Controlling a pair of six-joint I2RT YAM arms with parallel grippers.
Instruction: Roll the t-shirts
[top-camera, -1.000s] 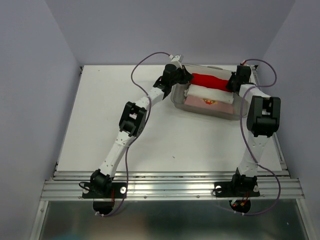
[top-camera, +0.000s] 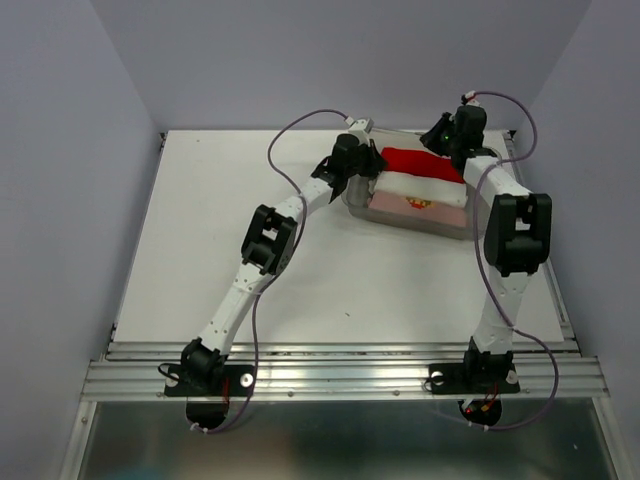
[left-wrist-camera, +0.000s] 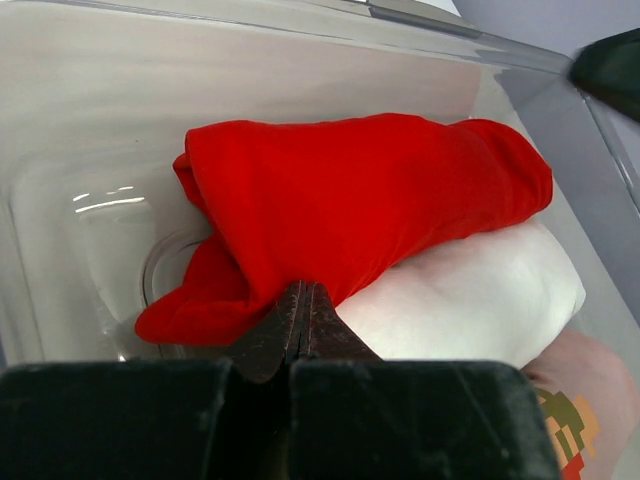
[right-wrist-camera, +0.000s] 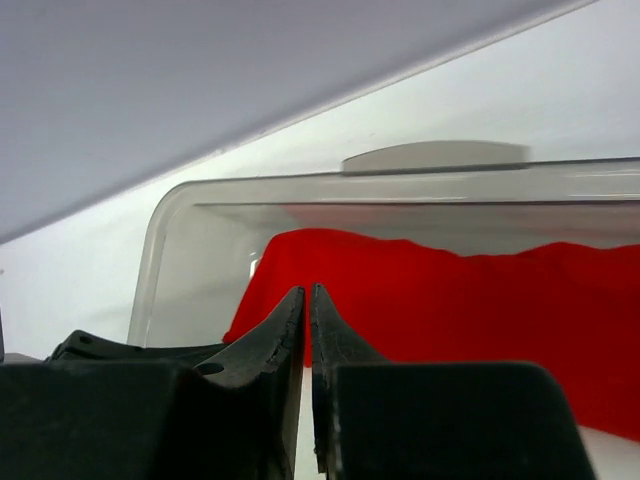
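Observation:
In a clear plastic bin, the rolled red t-shirt (top-camera: 425, 165) lies along the back wall. In front of it sit a white rolled shirt (top-camera: 420, 188) and a pink rolled shirt (top-camera: 405, 208) with a printed patch. My left gripper (top-camera: 379, 166) is shut at the red roll's left end; in the left wrist view its fingertips (left-wrist-camera: 297, 300) come against a loose red fold, no cloth showing between them. Higher up, near the bin's back rim, my right gripper (top-camera: 425, 141) is shut over the red roll, with only a narrow gap and no cloth visible between its fingers.
The bin (top-camera: 350, 195) stands at the back right of the white table, near the grey walls. Its rim (right-wrist-camera: 250, 188) rises around the rolls. Left and front of the table are clear.
My right gripper moved from the red roll's right end to a spot further left, over the bin's back side. The left gripper shifted slightly right and forward at the roll's left end.

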